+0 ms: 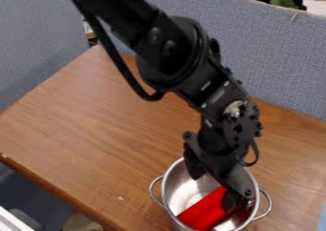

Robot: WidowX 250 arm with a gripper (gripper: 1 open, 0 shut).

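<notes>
A silver pot (180, 187) with wire side handles stands at the bottom right of the table. A red cylindrical object (204, 212) lies inside it. My black gripper (219, 181) reaches down into the pot over the red object, its right finger at the object's right end. The fingertips are partly hidden, and I cannot tell whether they touch it.
The wooden table (90, 120) is clear to the left and middle. Grey padded panels (274, 63) stand along the back and left. A white object lies off the table at the lower left.
</notes>
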